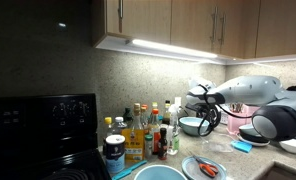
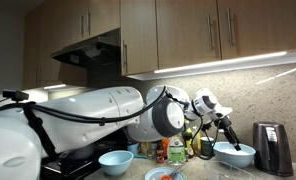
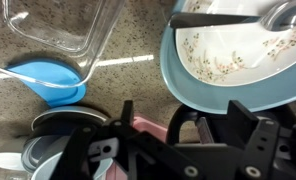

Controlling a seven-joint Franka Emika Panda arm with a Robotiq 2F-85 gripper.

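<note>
My gripper is open, its dark fingers (image 3: 126, 112) apart at the bottom of the wrist view with nothing held between them. Just ahead of it is a blue bowl (image 3: 216, 102) containing a white flower-patterned dish (image 3: 213, 65) and a metal spoon (image 3: 286, 15). In exterior view 2 the bowl (image 2: 234, 154) stands on the counter below the gripper (image 2: 230, 139), near the backsplash. The arm hides part of the same bowl (image 1: 191, 127) in exterior view 1.
A clear container (image 3: 63, 40), a blue item (image 3: 56, 80) and stacked pots (image 3: 63, 125) lie left of the bowl in the wrist view. Beside the bowl stands a dark kettle (image 2: 272, 148). Bottles (image 1: 135, 135) crowd the counter, and cabinets (image 1: 178, 22) hang above.
</note>
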